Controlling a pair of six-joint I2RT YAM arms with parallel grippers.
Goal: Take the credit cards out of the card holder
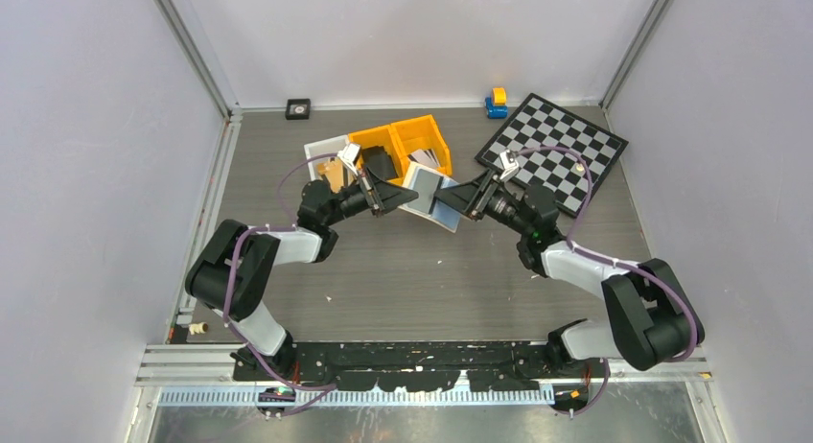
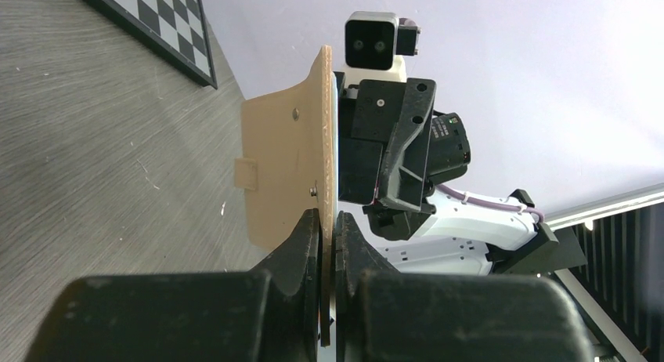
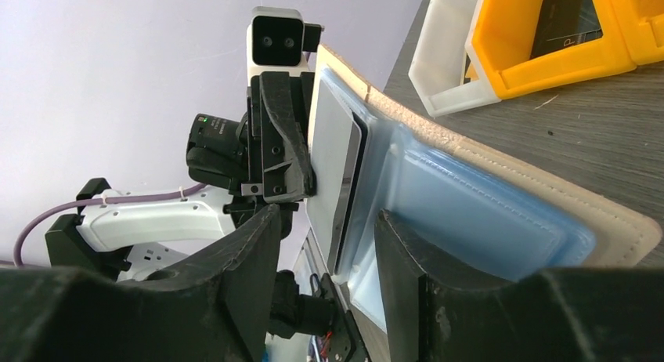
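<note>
Held in the air between my arms is the opened card holder (image 1: 423, 177), tan outside (image 2: 278, 162) with translucent blue sleeves (image 3: 485, 213) inside. My left gripper is shut on one edge of it. A grey card (image 3: 332, 162) with a black strip along its edge sits in the sleeve near the left gripper. My right gripper stands partly open in front of that card's dark edge. No card shows gripped in its fingers (image 3: 258, 244); whether they touch the sleeve is hard to tell.
Orange bins (image 1: 418, 131) with dark items and cards, and a white bin (image 1: 314, 151), stand behind the holder. A chessboard (image 1: 556, 141) lies back right, beside a blue and yellow object (image 1: 496, 104). The front of the table (image 1: 422, 290) is clear.
</note>
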